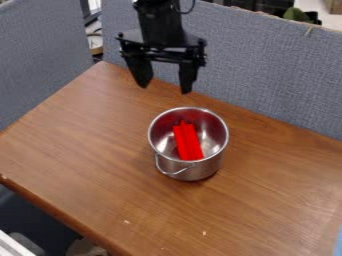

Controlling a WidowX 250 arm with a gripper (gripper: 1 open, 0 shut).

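Note:
A metal pail [209, 165] with a wire handle stands on the wooden table, right of centre. A red block [189, 142] lies inside it. My black gripper [163, 76] hangs open above the back of the table, up and behind the pail, with its two fingers spread and nothing visible between them.
The wooden table [80, 140] is bare to the left and right of the pail. Grey padded walls [281, 70] stand along the back and left side. The table's front left edge drops to a dark floor.

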